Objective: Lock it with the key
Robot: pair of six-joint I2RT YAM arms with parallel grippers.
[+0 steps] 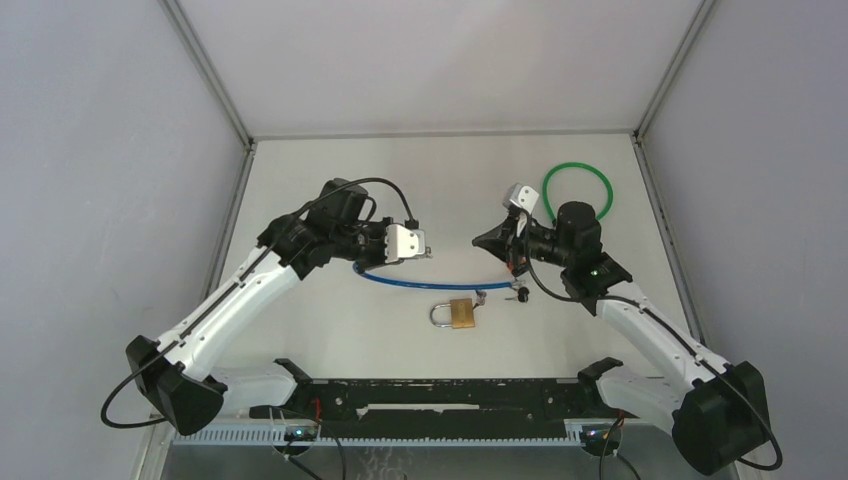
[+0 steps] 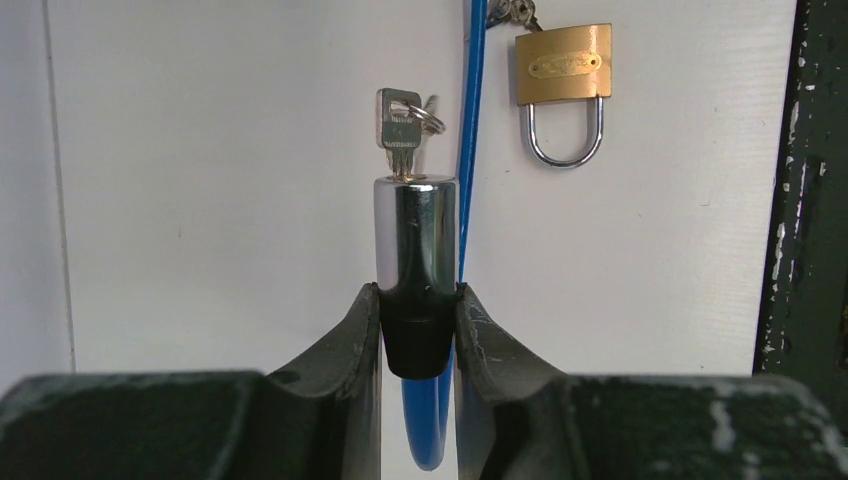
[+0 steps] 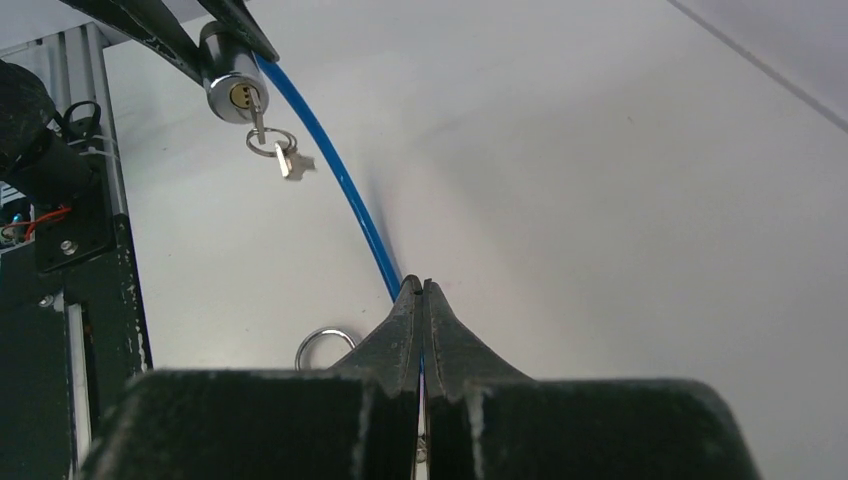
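Observation:
A silver lock cylinder [image 2: 415, 230] on a blue cable [image 2: 472, 110] is pinched between the fingers of my left gripper. From its face sticks a key [image 2: 400, 125], with a ring and a second key hanging from it. In the top view the cable [image 1: 430, 286] stretches out to the right under the arms, not looped. My right gripper is shut, and nothing shows between its fingertips. It stands to the right of the cylinder [image 3: 228, 75], apart from it; the cable passes behind its fingers, which hide the far end in the right wrist view.
A brass padlock [image 1: 461, 313] with keys lies in front of the cable. Another small key set [image 1: 520, 295] is to its right, a green cable [image 1: 601, 172] at the back right. The middle back of the table is clear.

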